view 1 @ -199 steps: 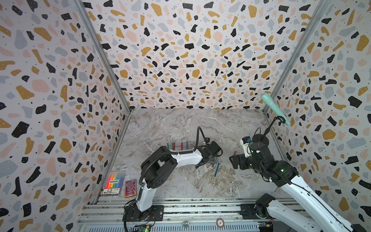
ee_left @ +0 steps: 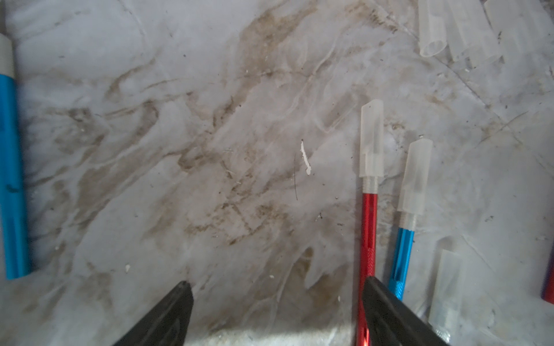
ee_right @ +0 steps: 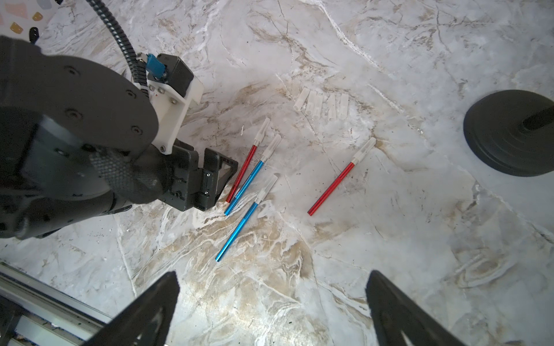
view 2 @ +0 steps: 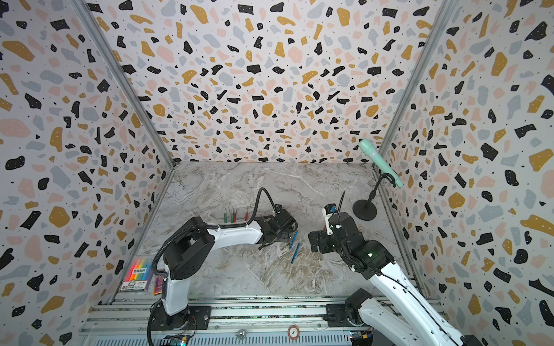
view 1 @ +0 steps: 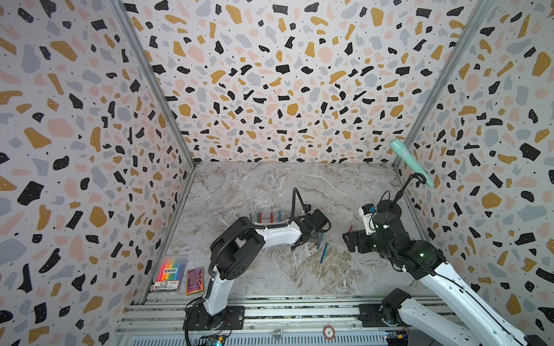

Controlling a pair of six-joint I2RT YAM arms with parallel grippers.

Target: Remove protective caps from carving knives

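Capped carving knives lie on the marble table: a red knife [ee_left: 369, 230] and a blue knife [ee_left: 404, 259] right below my left gripper, whose fingers are apart with nothing held. Another blue knife [ee_right: 236, 230] and a red knife [ee_right: 340, 176] lie farther right, all with translucent caps. Several loose clear caps [ee_right: 317, 103] lie behind them. My right gripper hangs over the table, open and empty, right of the left one.
More pens or knives [view 2: 233, 215] lie behind my left arm. A black lamp base [ee_right: 496, 144] stands right. Colourful boxes [view 1: 169, 271] lie front left. The back table is clear.
My left gripper has shifted very slightly over the knives. The right arm has not moved.
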